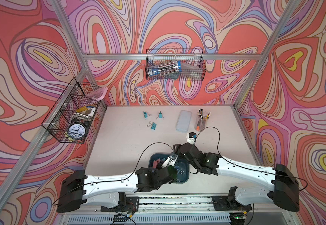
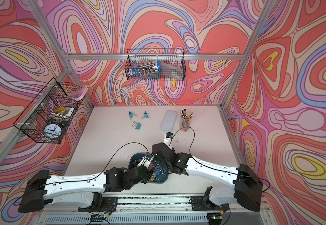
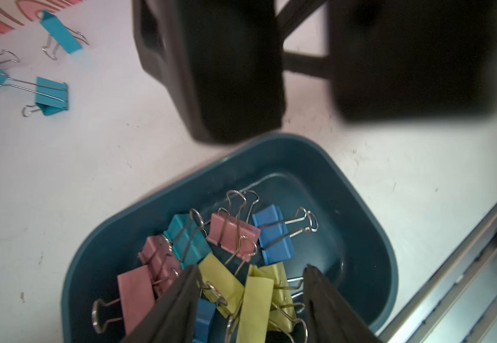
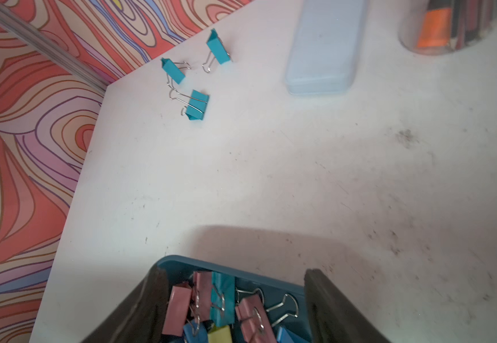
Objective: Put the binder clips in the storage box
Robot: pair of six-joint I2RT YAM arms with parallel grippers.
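Note:
Three teal binder clips lie loose on the back-middle table [image 1: 152, 126], also seen top left in the left wrist view [image 3: 51, 94]. The dark blue storage box [image 3: 377, 245] at the front holds pink, yellow, blue and teal clips. My left gripper is low over the box, fingers apart with yellow clips showing between them; whether it holds one I cannot tell. My right gripper is open above the box's far edge, facing the loose clips, nothing visibly held.
A translucent lid [image 1: 183, 120] and a pen cup [image 1: 201, 121] stand at the back right. Wire baskets hang on the back and left walls. The table's middle and left are clear.

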